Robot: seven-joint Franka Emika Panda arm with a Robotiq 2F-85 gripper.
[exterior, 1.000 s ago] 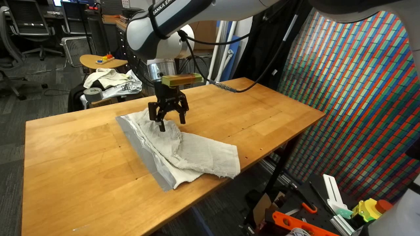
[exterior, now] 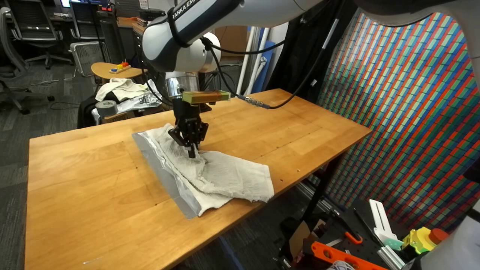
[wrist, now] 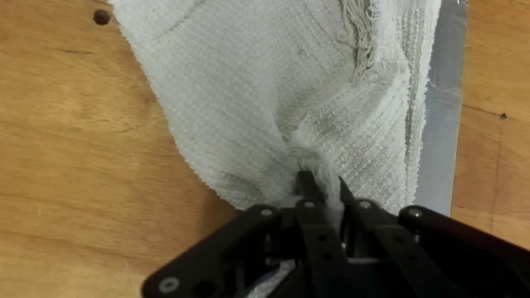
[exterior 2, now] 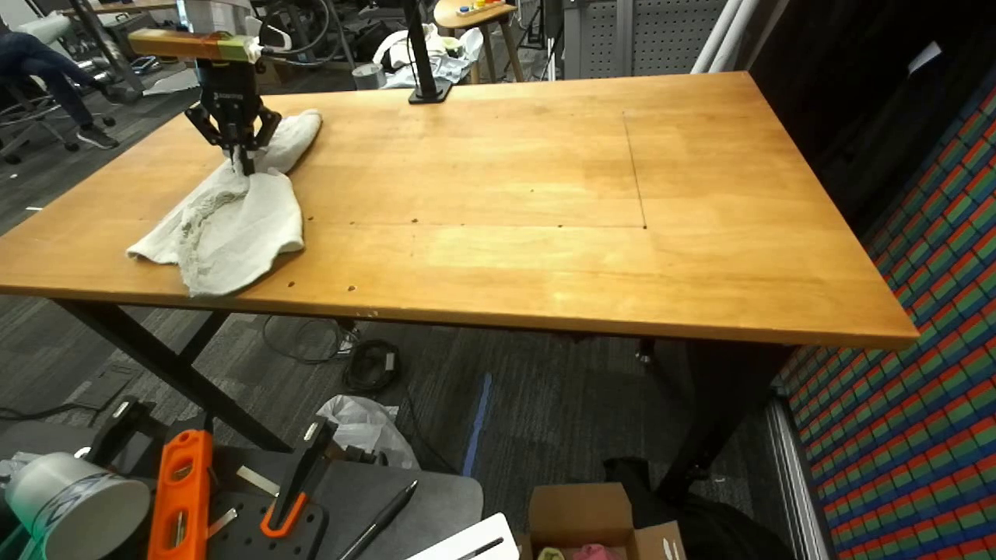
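A whitish towel (exterior: 238, 175) lies folded and rumpled on the wooden table, partly over a grey taped strip (exterior: 168, 180). My gripper (exterior: 192, 152) points straight down into its far part. In the wrist view, a raised fold of the towel (wrist: 238, 99) runs up between the fingers, which are drawn close together on it. Exterior view 2 has the gripper (exterior 2: 244, 164) at the towel (exterior 2: 252, 224) on the table's left part. The fingertips are partly hidden by cloth.
Most of the table (exterior 2: 523, 187) is bare, with wide free room to the right in exterior view 2. A black post (exterior 2: 427, 89) stands at its back edge. One end of the towel reaches the front edge.
My gripper has come down a little and its fingers, wide apart before, have drawn together on the towel. The cloth is bunched up between them; the rest of the towel lies much as before.
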